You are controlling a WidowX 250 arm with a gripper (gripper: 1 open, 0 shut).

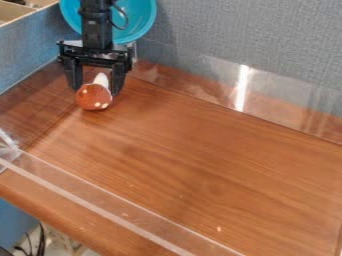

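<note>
My black gripper [95,70] hangs open at the upper left of the camera view, over an orange-red object with a white top [92,97], which looks like a toy mushroom lying on its side on the wooden surface. The fingers come down around its upper part; whether they touch it is unclear.
A cyan round dish [140,15] is behind the arm at the top. A grey speckled wall [254,50] runs along the back, and a blue-grey side with a tan bin stands at the left. The wooden surface [214,170] is clear to the centre and right.
</note>
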